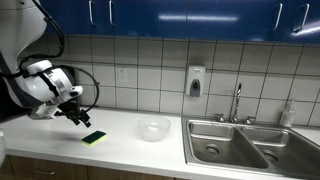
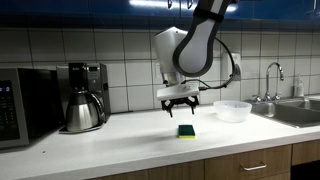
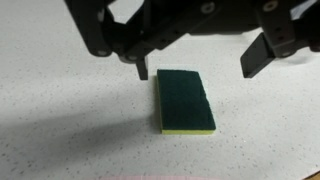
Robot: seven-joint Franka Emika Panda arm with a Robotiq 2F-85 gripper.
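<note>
A sponge (image 3: 185,100), dark green on top and yellow beneath, lies flat on the white counter. My gripper is open above it in the wrist view, with the sponge below the gap and nothing held between the fingers. From the first exterior view, the gripper (image 1: 79,117) hangs over the counter to the left of the sponge (image 1: 94,137). The second exterior view has the gripper (image 2: 182,106) above and behind the sponge (image 2: 186,131), clear of it.
A translucent white bowl (image 1: 155,128) stands right of the sponge, before the double sink (image 1: 215,144). A coffee maker (image 2: 86,98) and a microwave (image 2: 27,106) occupy the left of the second exterior view. Bare counter (image 2: 100,147) surrounds the sponge.
</note>
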